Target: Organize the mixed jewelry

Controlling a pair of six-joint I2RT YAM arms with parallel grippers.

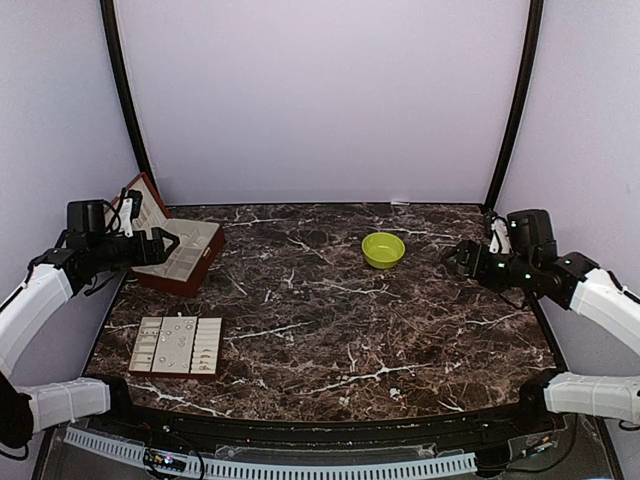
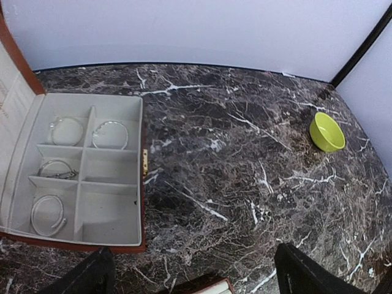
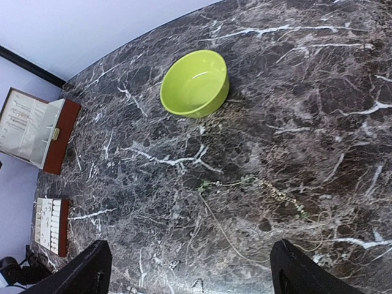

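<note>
An open jewelry box (image 1: 205, 265) stands at back left; in the left wrist view its compartments (image 2: 109, 222) show, several holding bracelet-like loops. A jewelry tray (image 1: 173, 345) with small pieces lies in front of it. A green bowl (image 1: 383, 250) sits right of centre, back. My left gripper (image 1: 157, 246) hangs open above the box. My right gripper (image 1: 463, 258) is open over the right side, right of the bowl. In the right wrist view, thin chain-like pieces (image 3: 278, 195) appear to lie on the marble below it.
The marble table (image 1: 330, 330) is largely clear in the middle, but thin pieces of jewelry lie at the front right. White walls enclose the back and both sides, with dark posts at the back corners. The box's raised lid (image 1: 145, 205) stands near the left wall.
</note>
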